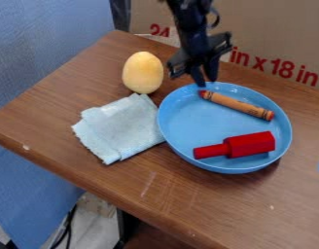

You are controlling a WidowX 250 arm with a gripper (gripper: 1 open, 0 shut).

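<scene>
My gripper [198, 76] hangs above the back-left rim of a blue plate [201, 126], pointing down, its dark fingers close to the left end of an orange crayon [237, 104]. Whether it holds anything or how far it is open is hard to tell. A red rolling pin [244, 145] lies at the front of the plate. Left of the plate are a folded pale cloth [117, 126] and, behind that, a yellow egg-shaped object [141, 72].
The wooden table [110, 195] is otherwise clear at the front and left. A cardboard box [279, 44] stands along the back. A blue surface drops away beyond the left edge.
</scene>
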